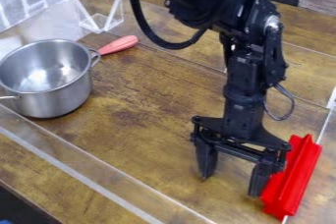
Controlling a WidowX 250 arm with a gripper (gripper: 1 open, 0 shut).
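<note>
My black gripper [231,176] is low over the wooden table at the lower right, its fingers pointing down and standing apart, open, with only bare wood seen between them. Its right finger is right beside a red tray-like object [294,175] lying along the right side; whether they touch I cannot tell.
A steel pot [43,77] sits at the left, with a pink-red handled utensil [118,45] behind it. Clear plastic pieces [63,20] stand at the back left. The middle and front left of the table [125,149] are bare.
</note>
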